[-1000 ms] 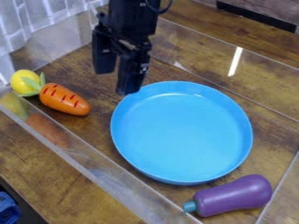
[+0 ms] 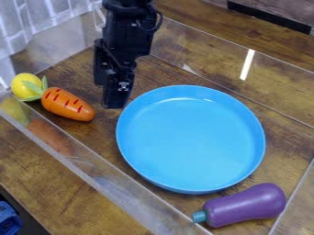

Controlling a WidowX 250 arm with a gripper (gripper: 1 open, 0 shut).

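My black gripper point(image 2: 116, 84) hangs at the upper middle, above the table just right of an orange carrot toy point(image 2: 68, 104) and behind the large blue plate point(image 2: 189, 138). It is open, with nothing seen between its dark fingers. A yellow toy point(image 2: 28, 86), perhaps a lemon, lies at the left edge beside the carrot. A purple eggplant toy point(image 2: 241, 206) lies at the front right, below the plate.
The wooden table point(image 2: 221, 55) is clear at the back right. Clear plastic edges run along the left and front. A small blue object point(image 2: 6, 218) shows at the bottom left corner.
My gripper has moved slightly left, toward the carrot side, and its angle has changed. The plate and toys have not visibly moved.
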